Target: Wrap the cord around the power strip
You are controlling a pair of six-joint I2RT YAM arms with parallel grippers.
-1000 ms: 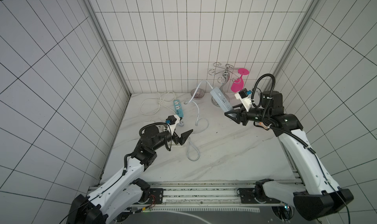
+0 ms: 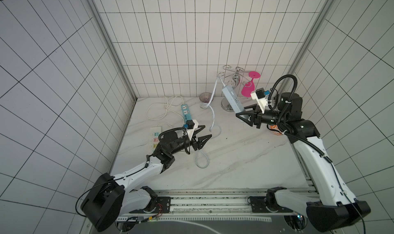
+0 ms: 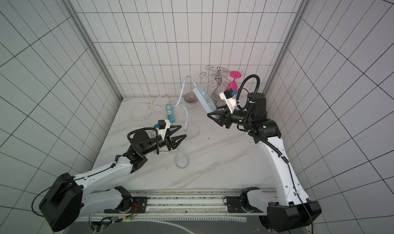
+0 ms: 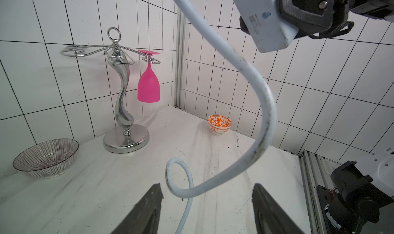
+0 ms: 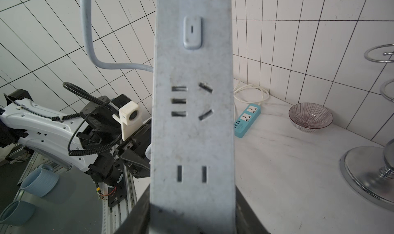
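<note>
A pale grey-blue power strip (image 5: 192,143) is held up tilted off the table, its lower end between the fingers of my right gripper (image 2: 246,115), which is shut on it. From its upper end the light cord (image 4: 262,106) arches over and drops to the table, where it lies in loose loops (image 2: 202,165). Left of the strip and lower down, my left gripper (image 2: 206,134) stands open. In the left wrist view a bend of the cord crosses ahead of its parted fingertips (image 4: 151,197); whether cord lies between them I cannot tell.
A teal power strip (image 5: 247,120) with a cream cord (image 2: 167,104) lies at back left, near a multicoloured strip (image 2: 155,137). A striped bowl (image 4: 46,156), a chrome stand (image 4: 125,138) with a pink cup (image 4: 149,85), and an orange bowl (image 4: 219,123) stand around. The front right is clear.
My left gripper has moved right and its fingers have spread apart. My right gripper has raised the strip slightly, and the cord's arch has risen and shifted right.
</note>
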